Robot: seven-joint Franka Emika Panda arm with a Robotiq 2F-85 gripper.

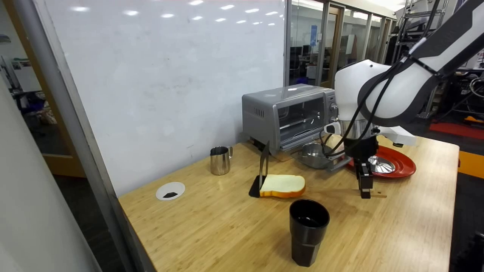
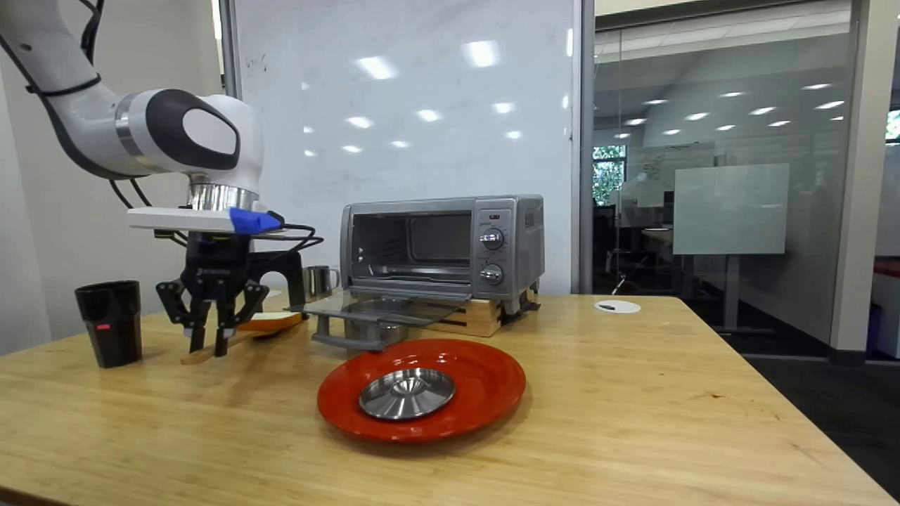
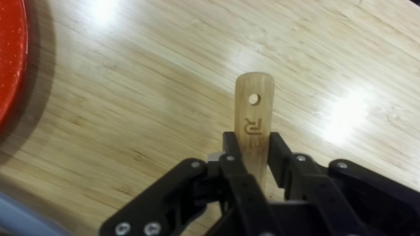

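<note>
My gripper (image 1: 365,194) is shut on a flat wooden handle (image 3: 254,86), low over the table. In the wrist view the handle's rounded end, with a hole and stamped letters, sticks out beyond the fingertips. The rest of the tool runs left towards a bread slice (image 1: 283,184); its far end cannot be made out, so whether it lies under the bread is unclear. The slice lies flat against a black upright holder (image 1: 264,165). In exterior view 2 the gripper (image 2: 209,349) partly hides the handle (image 2: 198,357).
A black cup (image 1: 308,231) stands in front of the bread, near the tool's line. Behind are a toaster oven (image 2: 443,244) with its door down, a metal pot (image 1: 314,155) and a steel pitcher (image 1: 220,161). A red plate (image 2: 498,384) holds a metal lid (image 2: 406,393).
</note>
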